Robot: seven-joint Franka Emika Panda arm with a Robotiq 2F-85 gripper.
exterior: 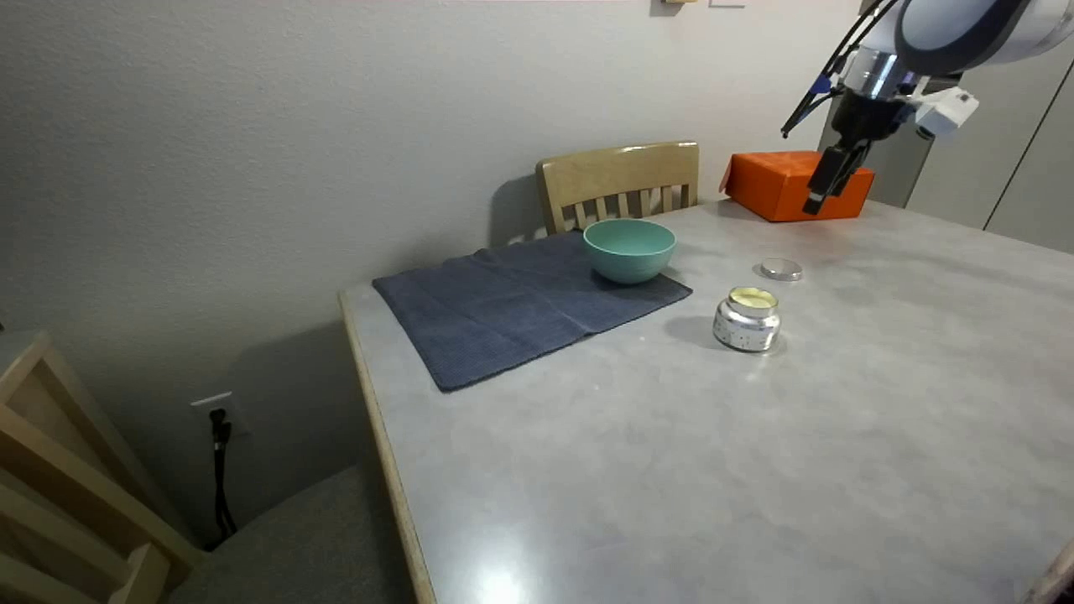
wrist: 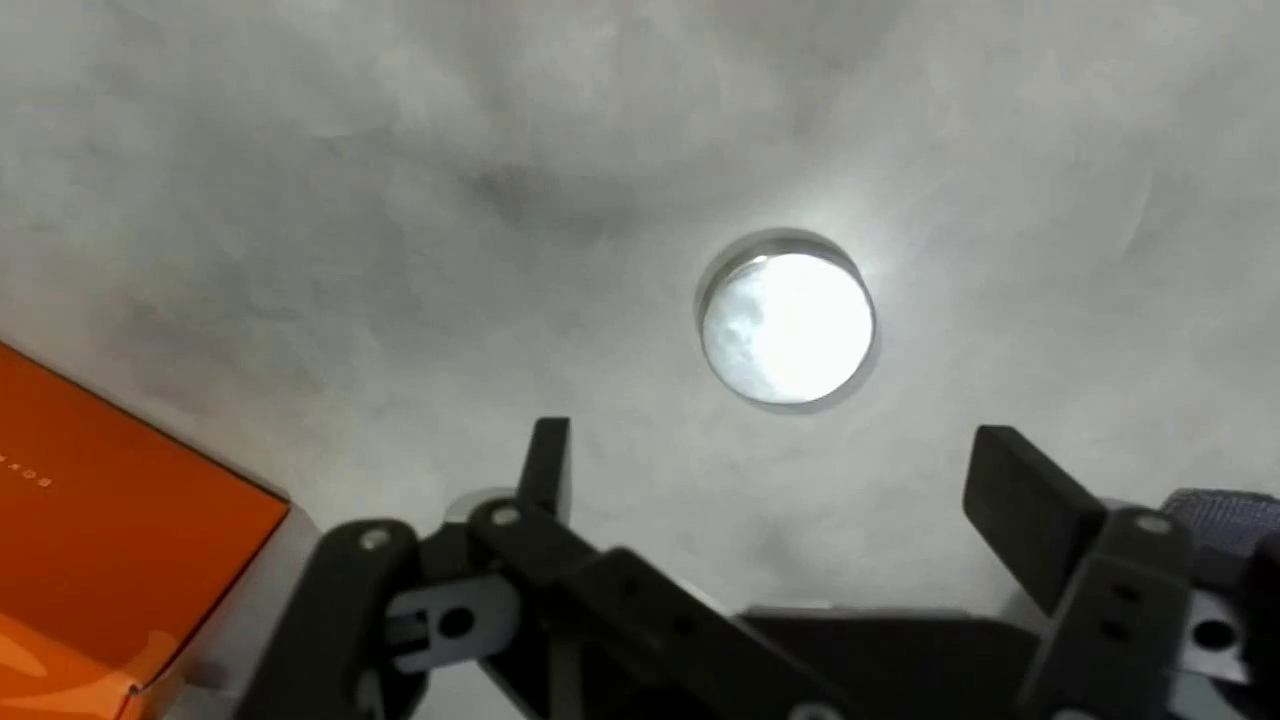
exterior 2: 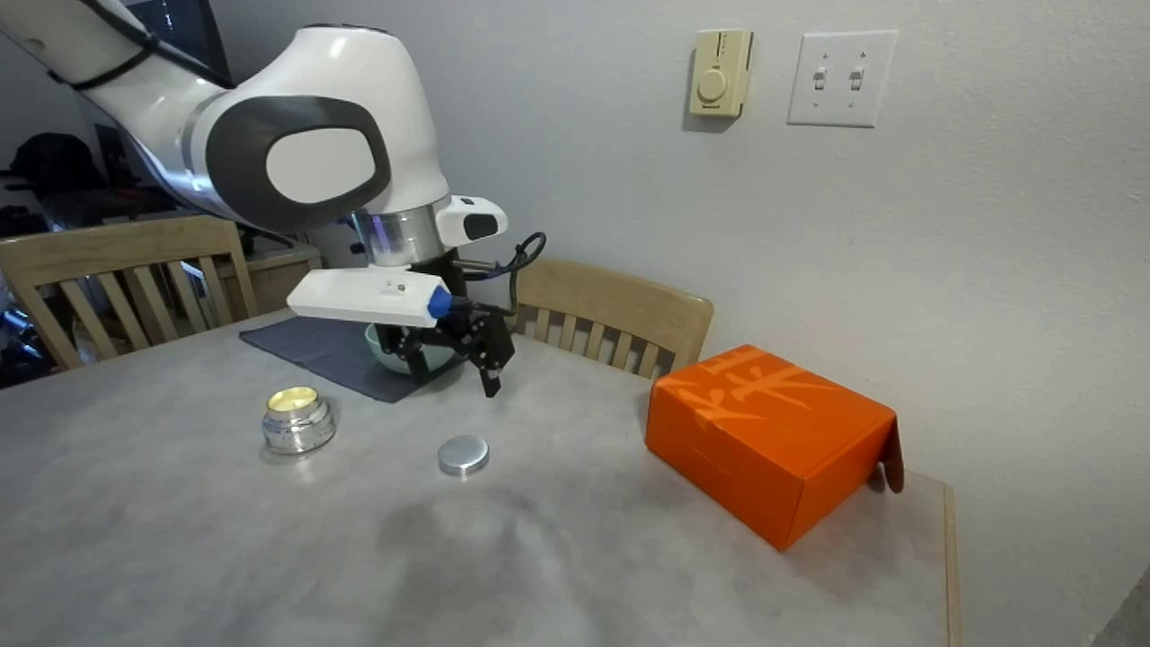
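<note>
A round silver lid (wrist: 788,326) lies flat on the grey table, ahead of my fingers in the wrist view and between their two lines. My gripper is open, its black fingers wide apart with only bare tabletop between them. In the second exterior view the gripper (exterior 2: 453,377) hangs above the table behind the lid (exterior 2: 464,455). The silver jar (exterior: 747,320) with a pale yellow filling stands upright and uncovered, a short way from the lid (exterior: 781,268).
A teal bowl (exterior: 630,250) rests on a dark blue cloth (exterior: 513,314). Near the table's far end sits an orange box (exterior 2: 771,431), left of my gripper in the wrist view. Wide bare tabletop (exterior: 705,483) lies in front of the jar.
</note>
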